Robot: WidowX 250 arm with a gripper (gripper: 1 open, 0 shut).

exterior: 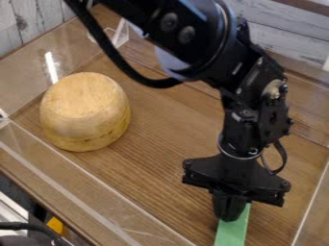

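My black gripper [233, 197] hangs low at the lower right of the camera view, directly over a green strip-like object [232, 233] on the wooden surface. The top end of the green object is hidden behind the gripper. The fingers look drawn together; whether anything thin is between them is hidden.
A round yellow wooden-looking block [85, 110] sits at the left. Clear low walls edge the wooden surface [141, 168] at the left and right, and a grey plank wall stands behind. The middle of the surface left of the gripper is free.
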